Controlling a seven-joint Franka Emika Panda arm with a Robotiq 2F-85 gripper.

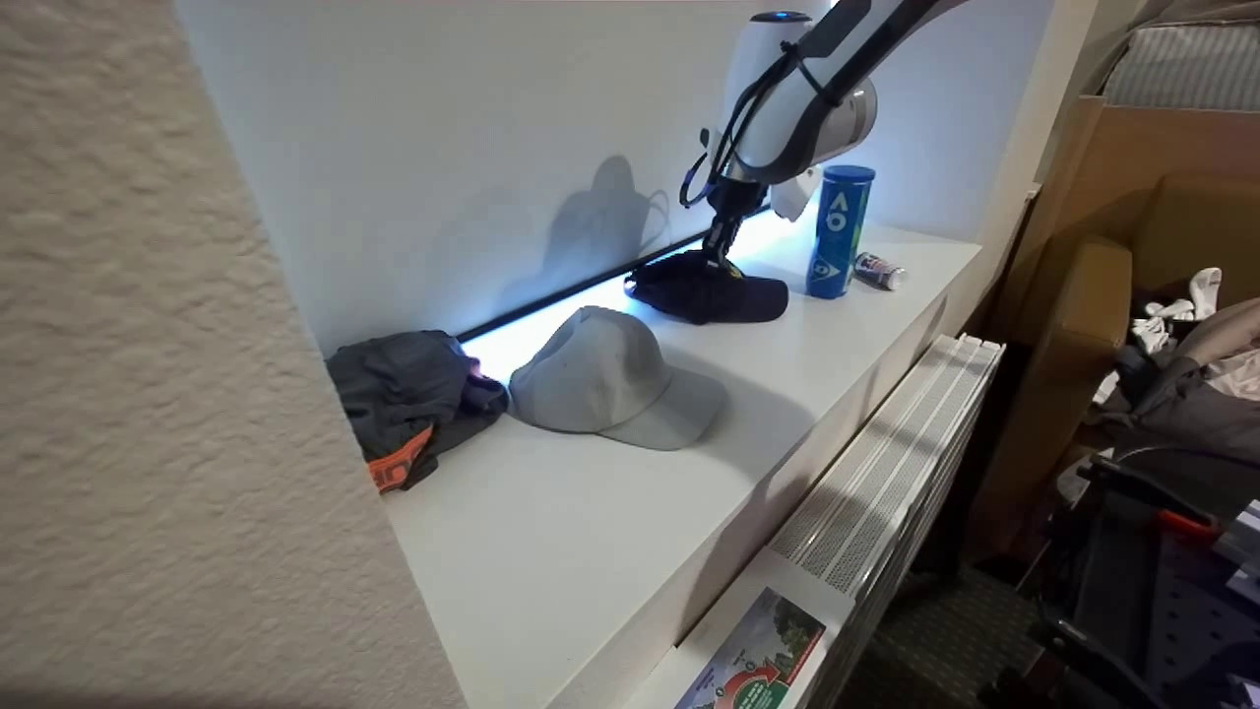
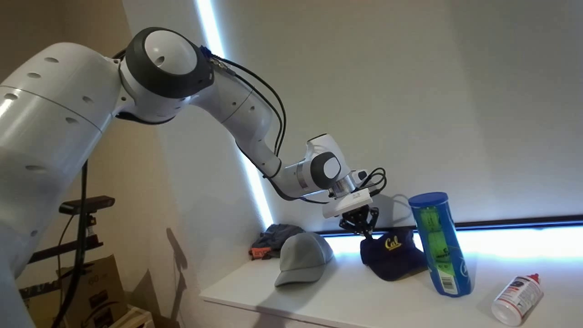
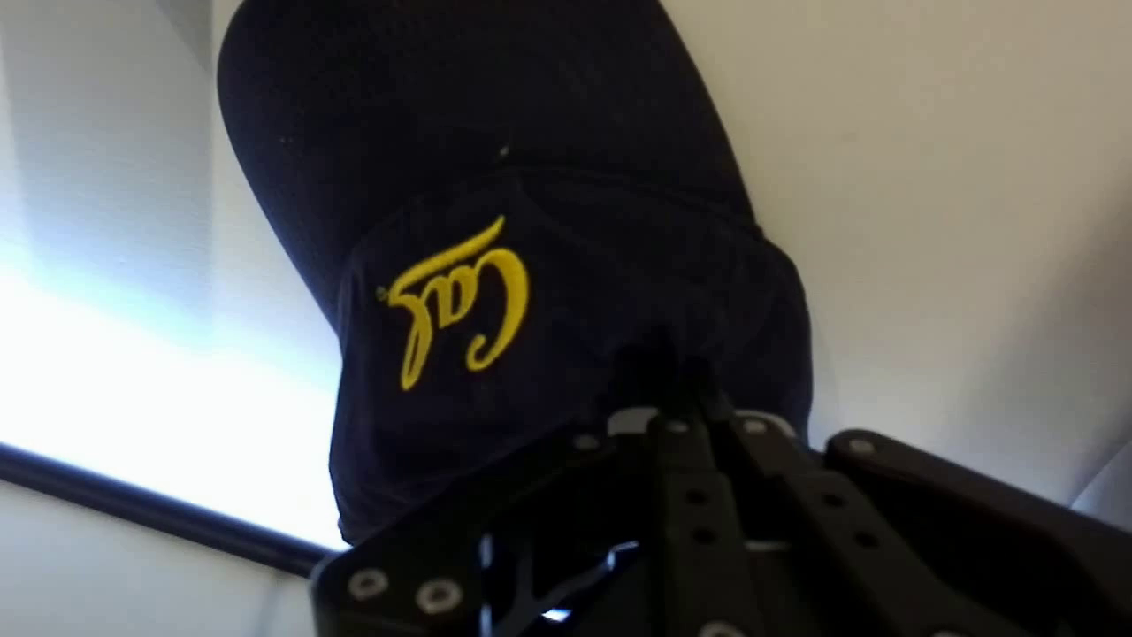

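Note:
A navy cap with yellow "Cal" lettering fills much of the wrist view, brim toward the top. My gripper is shut on the cap's crown, its fingers close together with dark fabric pinched between them; the tips are hard to make out against the cloth. In exterior view 1 the cap rests on the white shelf, and the gripper comes down on it from above. The cap's lettering faces exterior view 2.
A blue tennis ball can stands just beyond the brim, with a small white bottle lying past it. A grey cap and a dark folded garment lie on the other side of the navy cap. Bare shelf lies along the front.

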